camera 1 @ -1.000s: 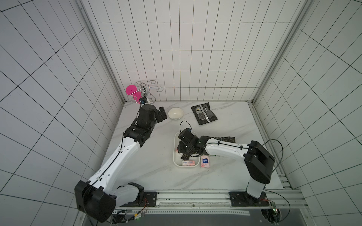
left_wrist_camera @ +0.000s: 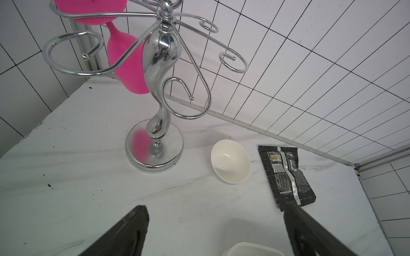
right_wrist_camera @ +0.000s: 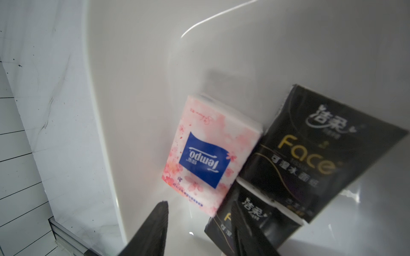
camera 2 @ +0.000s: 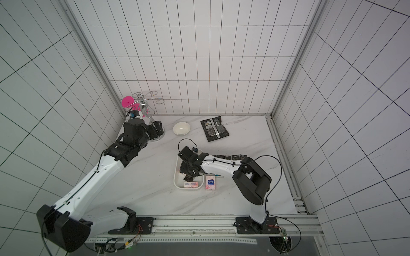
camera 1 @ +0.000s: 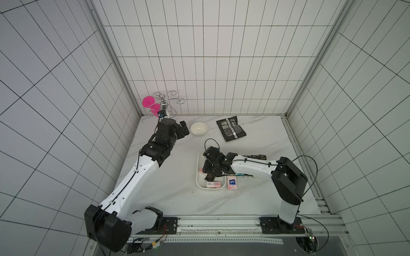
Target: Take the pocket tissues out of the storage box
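The white storage box (camera 1: 198, 179) holds a pink Tempo pack (right_wrist_camera: 205, 153) and two black Face packs (right_wrist_camera: 320, 153), as the right wrist view shows; another pink pack (camera 2: 191, 184) lies at its front end. My right gripper is over these packs inside the box, open, nothing between its fingertips. Outside, a pink pack (camera 1: 232, 182) lies right of the box, with black packs (camera 1: 256, 157) behind it. My left gripper hangs at the left, open, facing a chrome stand.
The chrome stand (left_wrist_camera: 164, 64) with pink items stands back left, near a white bowl (left_wrist_camera: 230, 162) and a black pouch (camera 1: 230, 128). A thin teal object (camera 1: 243, 175) lies right of the box. The table's left front is clear.
My right arm has shifted slightly to the right over the box. The left arm has not moved.
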